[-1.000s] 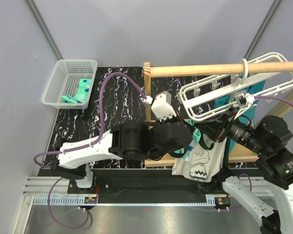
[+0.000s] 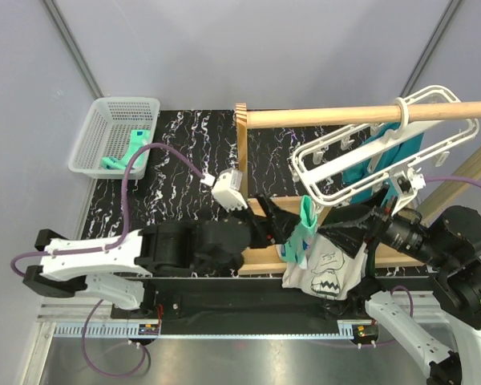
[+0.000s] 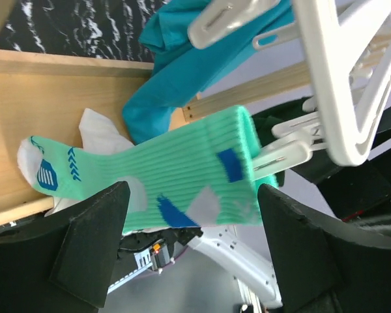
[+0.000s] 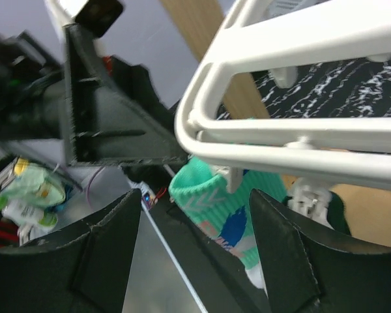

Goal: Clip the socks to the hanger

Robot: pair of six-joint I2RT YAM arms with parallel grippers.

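Note:
A mint sock (image 2: 303,228) with blue patches hangs at the front of the white clip hanger (image 2: 337,164); in the left wrist view a clip sits on the top of the sock (image 3: 182,182). My left gripper (image 2: 276,220) is part open just left of the sock, its fingers in the near foreground of that wrist view with the sock beyond them. My right gripper (image 2: 345,228) is open at the hanger's front, right of the sock. Teal socks (image 3: 176,78) hang farther back on the hanger, and a large pale cloth with a printed face (image 2: 325,273) below.
A white basket (image 2: 84,144) with mint socks stands on the far left. The wooden rack's bar (image 2: 305,116) runs above the hanger. The dark marble surface (image 2: 180,144) is clear between basket and rack.
My left arm has drawn back to the left and down from the sock, leaving more of it visible. The hanger and right gripper have shifted slightly.

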